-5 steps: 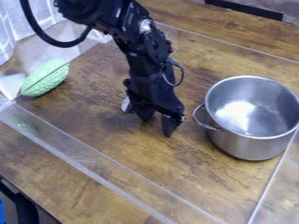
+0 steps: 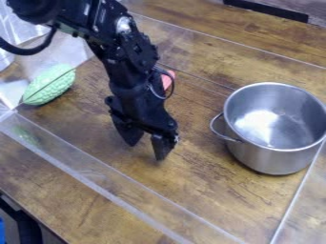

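My black gripper [image 2: 145, 143] is low over the wooden tabletop, left of a large steel pot [image 2: 268, 129] with a side handle. Its two fingers stand apart, pointing down, and I see nothing clearly between them. A small pink object [image 2: 166, 82] shows partly behind the arm, mostly hidden by it.
A green mesh-like vegetable or toy [image 2: 49, 86] lies at the left by a clear plastic sheet or bin. The front of the table [image 2: 152, 205] is bare, with clear strips across it. A dark edge runs along the back right.
My gripper and arm have moved left, away from the pot and a little lower in view. The pink object behind the arm has come partly into sight.
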